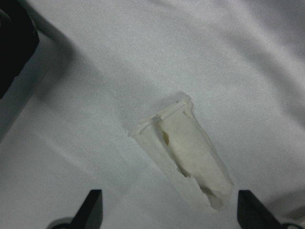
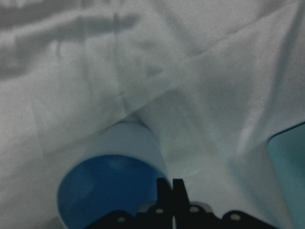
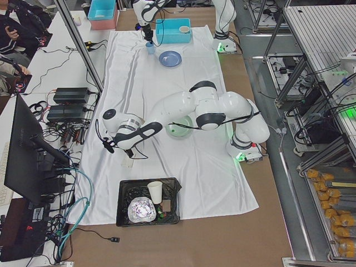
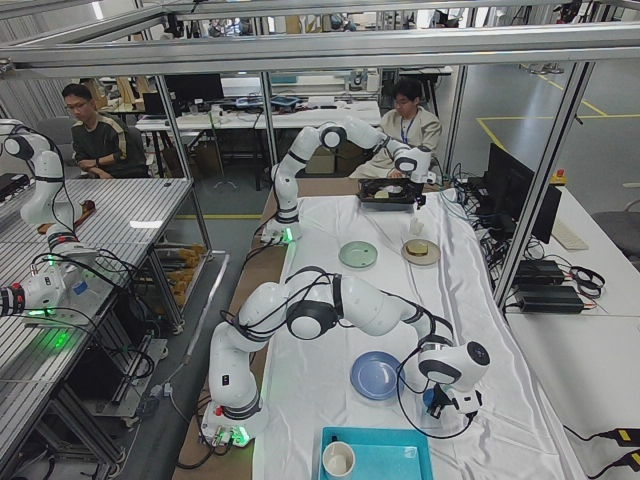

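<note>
A crumpled white paper wrapper (image 1: 183, 152) lies on the cloth, centered under my open left gripper, its two fingers apart at the bottom of the left wrist view. In the camera left view that gripper (image 3: 117, 146) hangs over the cloth above the black tray (image 3: 139, 189). My right gripper has its fingertips together at the near rim of a blue cup (image 2: 109, 183); whether the rim is between them is unclear. The cup also shows beside the blue plate (image 4: 376, 374).
A cyan tray (image 4: 400, 455) with a cup stands at the right arm's end. A green plate (image 4: 357, 254) and a tan plate (image 4: 422, 258) lie mid-table. The black tray holds a white cup and a foil item. A monitor borders the cloth.
</note>
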